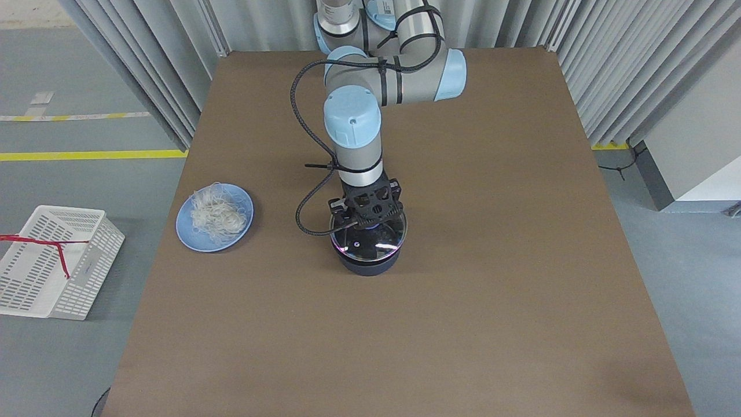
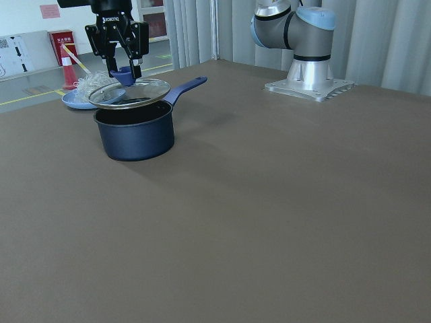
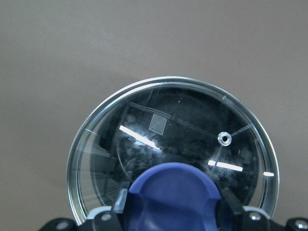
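Note:
The dark blue saucepan (image 2: 137,141) stands on the brown table, its handle (image 2: 190,85) pointing back. My gripper (image 2: 124,66) is shut on the blue knob (image 3: 173,197) of the glass lid (image 3: 163,115), which fills much of the wrist view. In the left view the lid (image 2: 151,91) is raised a little above the pot, its dark opening showing beneath. In the front view the arm hides the knob and part of the lid (image 1: 368,243).
A blue plate (image 1: 192,236) of white noodle-like strands lies left of the pot. The table (image 1: 486,278) is clear to the right and in front. A white basket (image 1: 76,292) is on the floor at the left.

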